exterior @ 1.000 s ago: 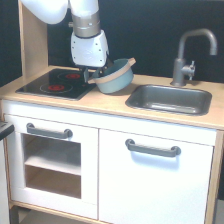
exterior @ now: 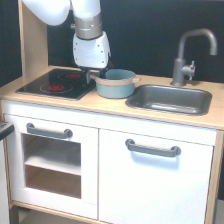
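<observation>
A blue-grey pot (exterior: pixel 117 87) with a tan rim sits level on the wooden counter (exterior: pixel 150 119), between the black stovetop and the sink. My gripper (exterior: pixel 94 74) comes down from the white arm at the pot's left side, its dark fingers against or very near the left edge. Too small and dark to make out is whether the fingers grip the pot's handle there.
To the left lies the stovetop (exterior: pixel 58 83) with reddish burner marks, bare of cookware. On the right are an empty sink (exterior: pixel 172 98) and a tall faucet (exterior: pixel 188 57). A wooden side panel (exterior: pixel 34 38) rises at the left.
The pot was tilted, its right side raised; now it is level and slightly further right and lower. My gripper has shifted a little right and down with it.
</observation>
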